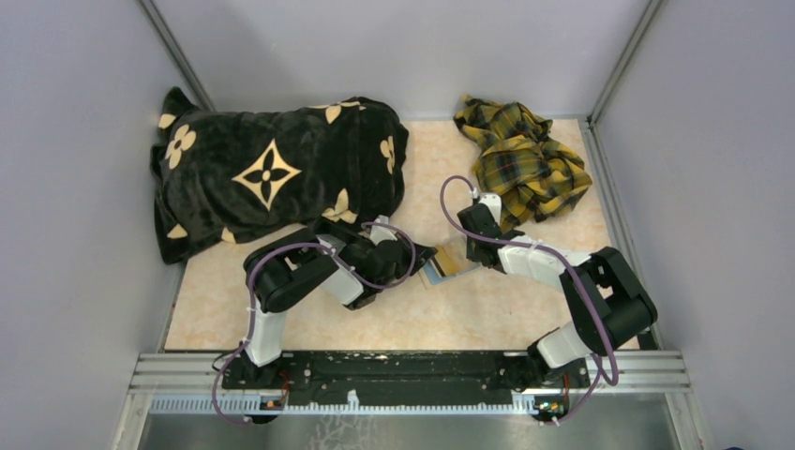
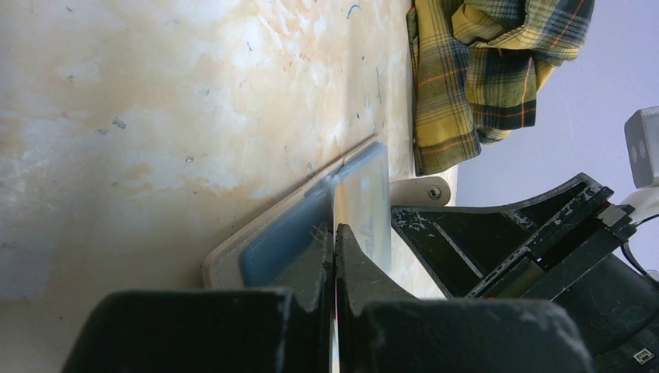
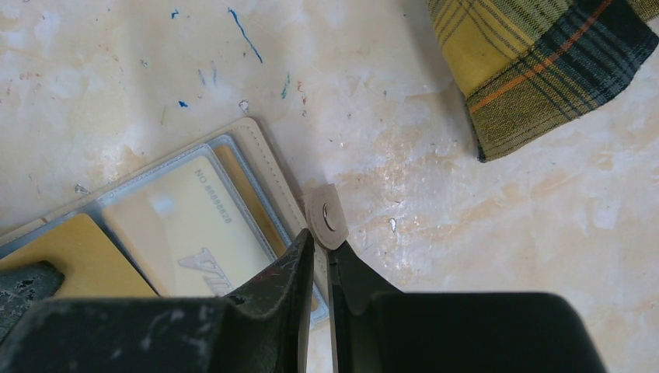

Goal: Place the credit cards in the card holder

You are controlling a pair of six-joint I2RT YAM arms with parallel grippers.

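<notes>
The card holder (image 3: 260,144), beige-edged with clear pockets, lies slanted on the table between my grippers. A pale card (image 3: 194,217) marked with a number shows through its clear front. At its left part is a gold card (image 3: 81,252); how deep it sits in the pocket cannot be told. My right gripper is shut on the holder's snap tab (image 3: 326,219) at the right edge. My left gripper is shut at the gold card, its dark finger (image 3: 27,289) over that card. Whether a thin card edge lies between its fingertips is unclear.
A black patterned cushion (image 1: 272,173) fills the back left, close behind my left arm. The yellow plaid cloth (image 1: 525,155) lies behind my right gripper. Bare table (image 1: 450,323) stretches in front of the holder.
</notes>
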